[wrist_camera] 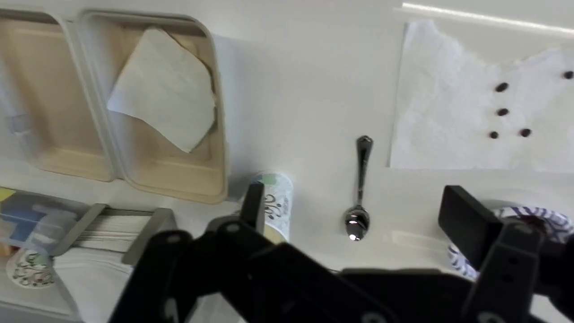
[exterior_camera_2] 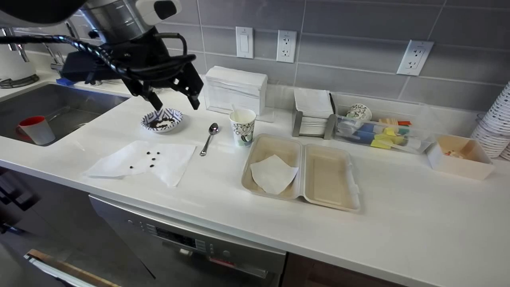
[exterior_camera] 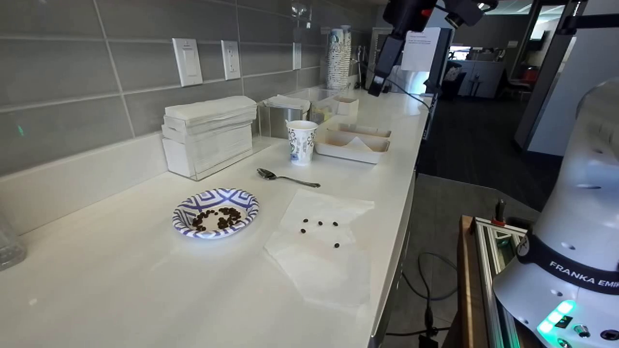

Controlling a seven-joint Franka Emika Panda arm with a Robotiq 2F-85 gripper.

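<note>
My gripper is open and empty, high above the counter, its fingers far apart on either side of the spoon (wrist_camera: pixel 359 188) in the wrist view. The metal spoon lies flat on the counter. To one side of it a paper towel (exterior_camera_2: pixel 119 165) holds several loose dark beans (exterior_camera: pixel 320 223). A blue-and-white patterned paper bowl (exterior_camera: pixel 191 227) has more dark beans in its bottom; in the wrist view a finger partly hides it. Upright near the spoon's bowl end stands a paper cup (exterior_camera_2: pixel 242 129), with something thin sticking out of it.
An open takeout box (exterior_camera_2: pixel 330 177) with a napkin inside sits beyond the cup. A napkin stack (exterior_camera: pixel 212 136), a napkin holder (exterior_camera_2: pixel 313 114) and a clear bin (exterior_camera_2: pixel 382 134) line the wall. The counter's front right, in exterior view 2, is clear.
</note>
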